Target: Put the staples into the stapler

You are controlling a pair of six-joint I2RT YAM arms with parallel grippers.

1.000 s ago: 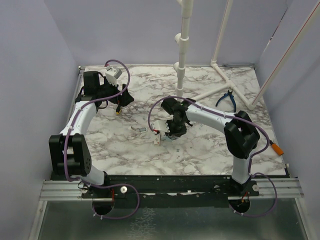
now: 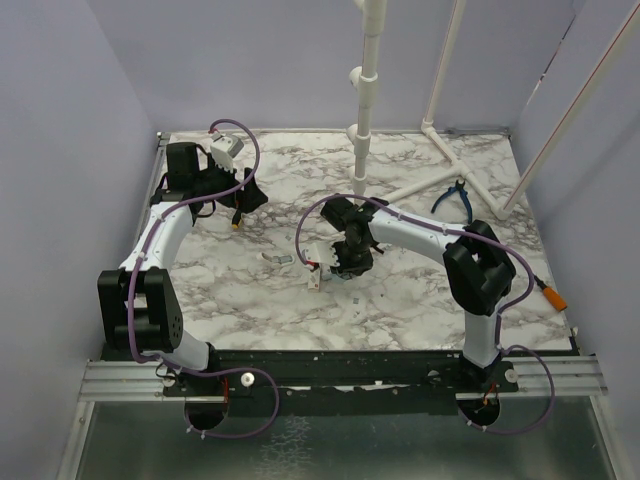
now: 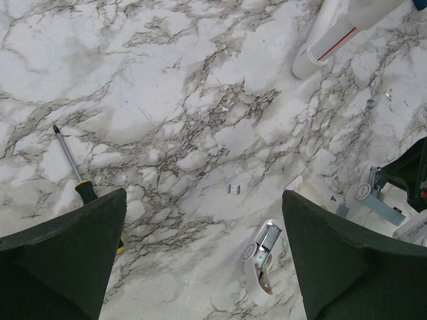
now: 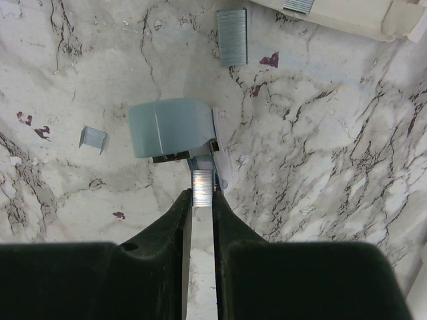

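Note:
In the right wrist view, my right gripper is shut on a short strip of staples [image 4: 202,185], held over the open channel of the pale blue-grey stapler [image 4: 170,127]. Loose staple strips [image 4: 231,37] lie above it, one of them on a cream box [image 4: 353,13], with a small piece [image 4: 93,139] to the left. In the top view my left gripper [image 2: 240,195] hangs over the back left of the table; in the left wrist view it stands open over bare marble, with a second, white stapler [image 3: 255,280] beneath near its right finger.
A screwdriver [image 3: 70,157] lies at the left, blue pliers [image 2: 462,205] and an orange-handled tool [image 2: 550,293] at the right. White pipes [image 2: 365,90] stand behind my right arm. The front of the table is largely clear.
My right arm has shifted very slightly around the stapler in the last second. The left arm has not moved.

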